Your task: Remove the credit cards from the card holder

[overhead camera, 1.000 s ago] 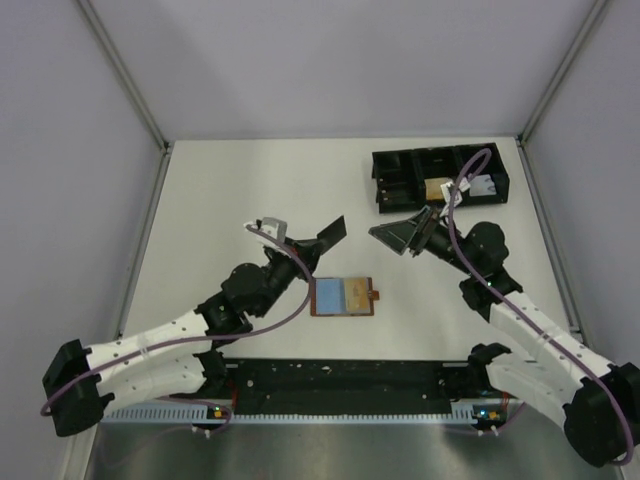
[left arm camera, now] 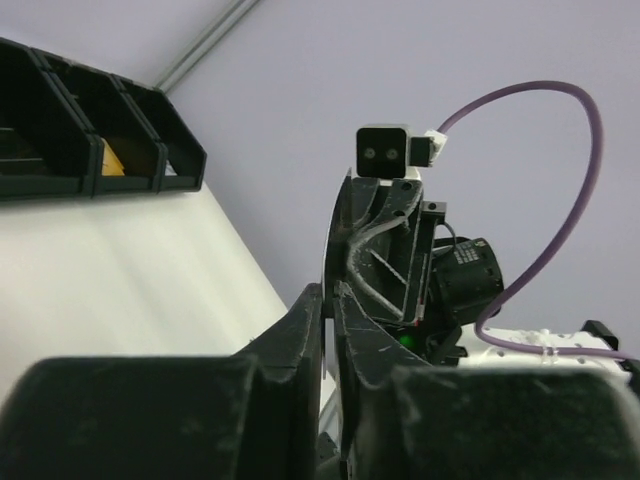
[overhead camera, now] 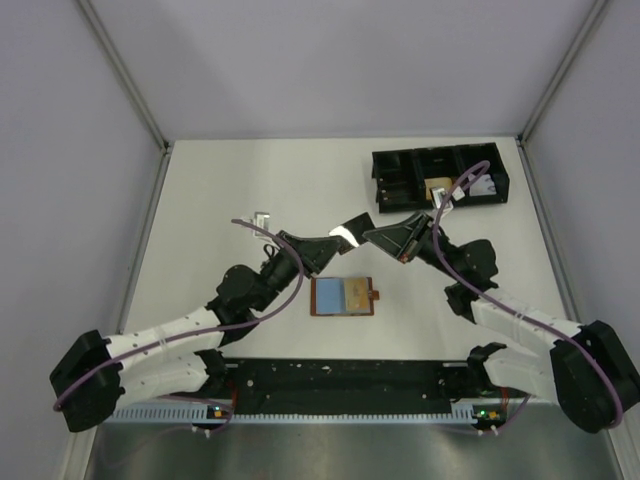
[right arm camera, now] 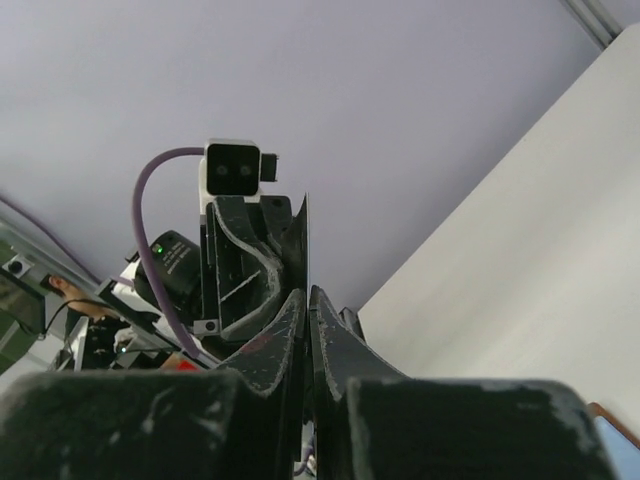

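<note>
A thin black card holder (overhead camera: 356, 227) hangs tilted between my two grippers above the table. A pale patch shows on its left part; I cannot tell if that is a card or glare. My right gripper (overhead camera: 370, 236) is shut on its right edge. In the right wrist view the holder (right arm camera: 308, 235) is seen edge-on, rising from the right fingertips (right arm camera: 296, 310). At its left edge, my left gripper has its fingers slightly apart, with the holder's thin edge (left arm camera: 324, 255) between them. No card can be made out for certain.
On the table below lies a small wooden tray (overhead camera: 313, 298) with a blue and a tan section. A black compartment organizer (overhead camera: 420, 207) stands at the back right. The table's left side is clear.
The right gripper has come left onto the holder, which the left gripper has moved rightward and slightly down. The holder's tilt has altered, and a pale patch shows on it now.
</note>
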